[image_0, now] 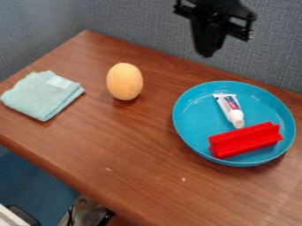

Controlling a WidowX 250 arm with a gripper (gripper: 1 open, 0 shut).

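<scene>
My black gripper (213,26) hangs high at the top of the view, above the back of a blue plate (195,128); whether its fingers are open or shut is unclear. On the plate lie a white toothpaste tube (230,109) with red and blue print and a red block-like object (245,139) at the front right.
An orange ball (124,81) stands on the wooden table (130,168) left of the plate. A folded pale cloth (42,94) lies near the left edge. The front and middle of the table are clear. A grey wall is behind.
</scene>
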